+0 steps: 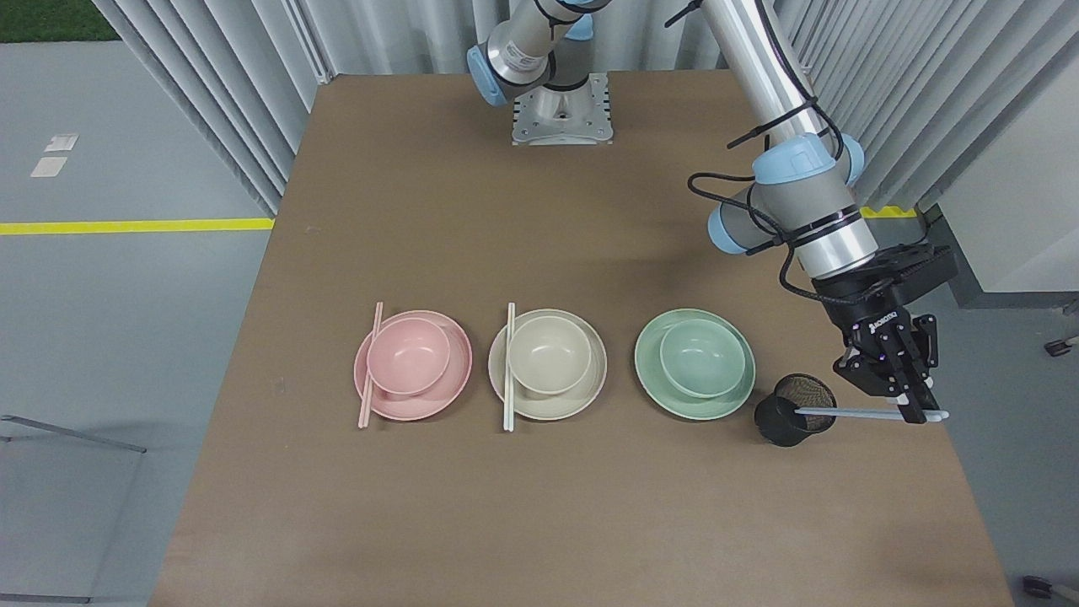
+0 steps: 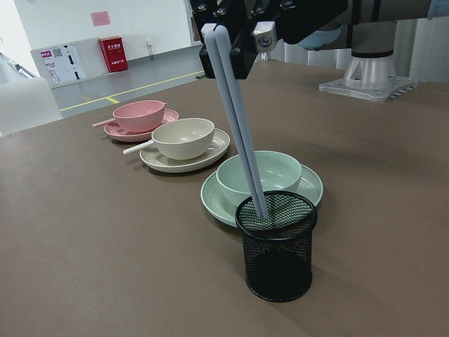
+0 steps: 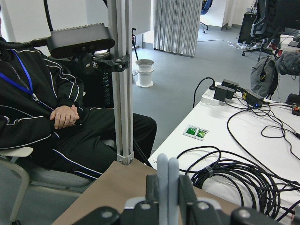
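Observation:
My gripper [image 1: 915, 394] is shut on a pair of pale blue-grey chopsticks [image 2: 238, 116], which slant down with their lower ends at the top of a black mesh holder [image 2: 276, 267]; in the front view they cross over it [image 1: 794, 415]. In the wrist view the chopstick ends [image 3: 168, 183] stand up between the fingers. Beside the holder sits a green bowl [image 1: 702, 354] on a green plate [image 1: 668, 394].
A cream bowl [image 1: 551, 354] and a pink bowl [image 1: 409, 354] stand on matching plates to the left, each with chopsticks. The table [image 1: 506, 506] is clear elsewhere. Beyond its edge are a white desk with cables and a seated person.

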